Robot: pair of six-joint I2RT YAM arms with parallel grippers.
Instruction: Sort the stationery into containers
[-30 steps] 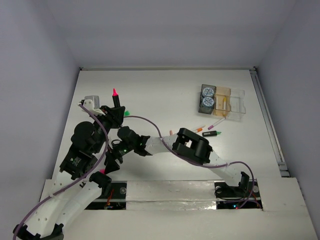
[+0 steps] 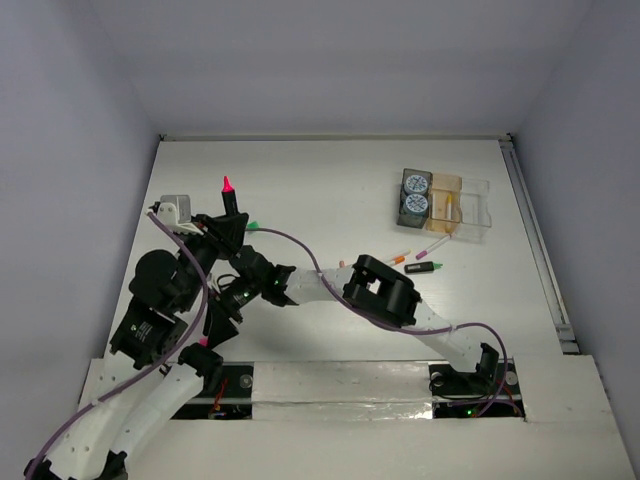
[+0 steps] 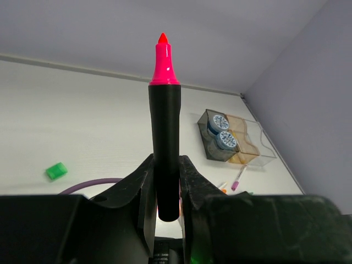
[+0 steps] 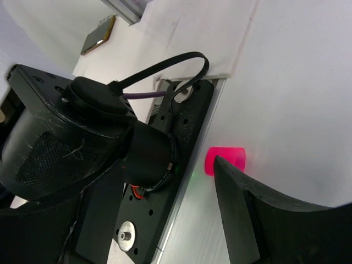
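A black marker with a pink tip point(image 3: 165, 110) stands upright in my left gripper, which is shut on its barrel. Its pink end points up, uncapped. In the right wrist view a pink cap point(image 4: 225, 160) lies on the table near the front edge, beyond my open right gripper. Nothing is between the right fingers, and the cap lies close to the tip of one finger point(image 4: 234, 209). A green cap point(image 3: 56, 171) rests on the table at the left. The divided container point(image 2: 445, 184) at the back right holds two round blue-grey items in its dark compartment.
Near the container lie a purple-tipped pen point(image 2: 432, 246), an orange pen point(image 2: 399, 258) and a black marker with a green tip point(image 2: 422, 267). The right arm point(image 2: 385, 291) stretches low across the front half of the table. The back middle is clear.
The left arm has shifted very slightly left with the pink-tipped marker still held. The right gripper has edged slightly left near the pink cap. The container and pens are unmoved.
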